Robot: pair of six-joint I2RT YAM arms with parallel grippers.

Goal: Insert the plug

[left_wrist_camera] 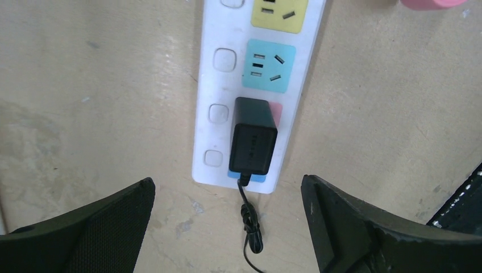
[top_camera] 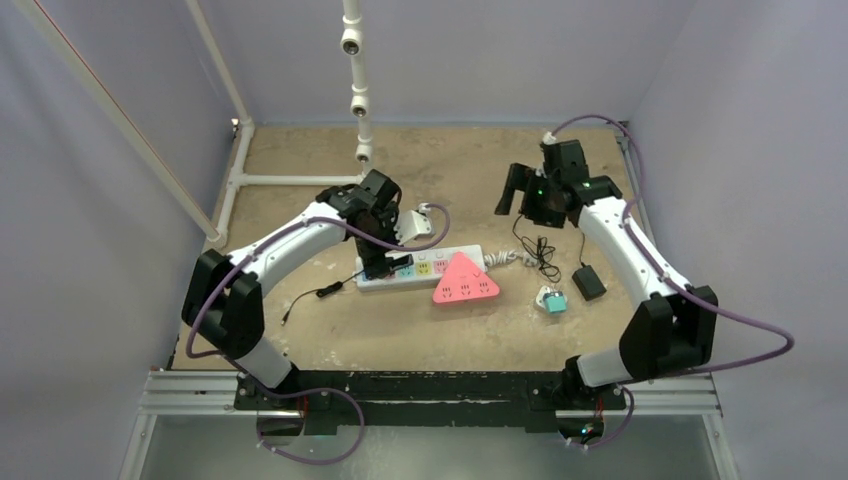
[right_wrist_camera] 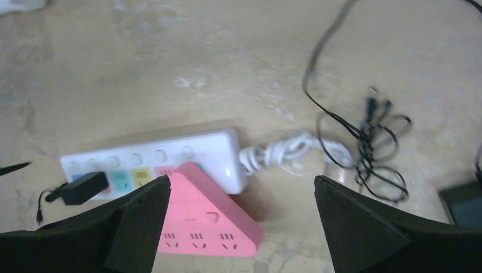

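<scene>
A black adapter plug (left_wrist_camera: pixel 253 145) sits on the white power strip (left_wrist_camera: pixel 216 85) at the second socket from its end, covering part of the pink and blue sockets. Its cord runs off the strip's end. My left gripper is open above it, nothing between its fingers. My right gripper is open over the table to the right of the strip, holding nothing; its view is blurred.
A pink triangular power strip (top_camera: pixel 465 283) lies in front of the white one. A coiled black cable (top_camera: pixel 545 255), another black adapter (top_camera: pixel 589 283) and a teal-topped item (top_camera: pixel 553 300) lie at the right.
</scene>
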